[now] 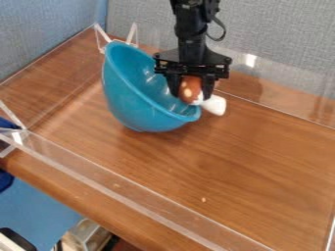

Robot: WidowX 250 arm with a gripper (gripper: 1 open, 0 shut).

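My gripper (195, 80) comes down from the top centre and is shut on an orange object (190, 90) at the right side of a tilted blue bowl (137, 96). A white cylindrical piece (215, 104) sticks out to the right just below the orange object. The fingertips are partly hidden by what they hold, and I cannot tell whether the orange and white parts are one thing.
The wooden table (222, 176) is clear to the right and front, with clear plastic edging round it. Grey padded walls stand at the back and left. Dark blue and other objects lie off the table's lower left.
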